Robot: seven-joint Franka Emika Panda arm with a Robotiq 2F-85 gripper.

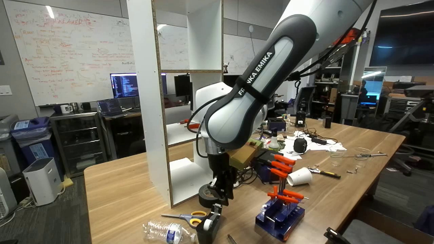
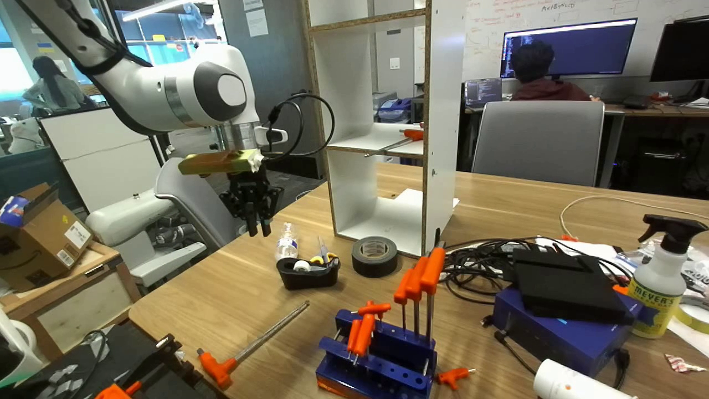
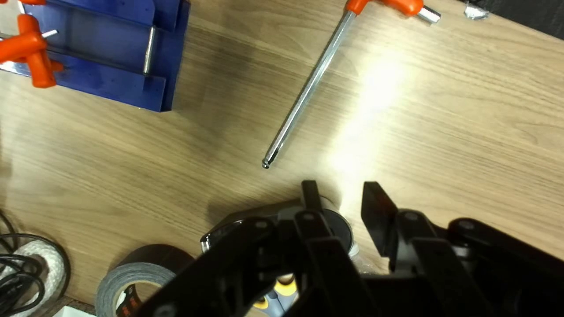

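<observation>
My gripper stands open above the table, its two fingers apart with nothing held between them. Below it in the wrist view is a black tape dispenser (image 3: 232,215), partly covered by the fingers. Exterior view 2 shows the gripper (image 2: 259,229) hanging higher than the dispenser (image 2: 307,274) and clear of it. A long hex key with an orange T-handle (image 2: 219,369) lies on the table; its shaft (image 3: 312,84) points toward the gripper in the wrist view. The blue hex-key stand (image 2: 379,359) holds several orange-handled keys.
Around the dispenser are a roll of dark tape (image 2: 374,256), scissors (image 1: 191,217) and a clear bottle (image 1: 166,232). A white shelf (image 1: 156,122) rises close behind. Cables (image 2: 472,266) and a spray bottle (image 2: 658,286) crowd one side. Bare wood surrounds the loose hex key.
</observation>
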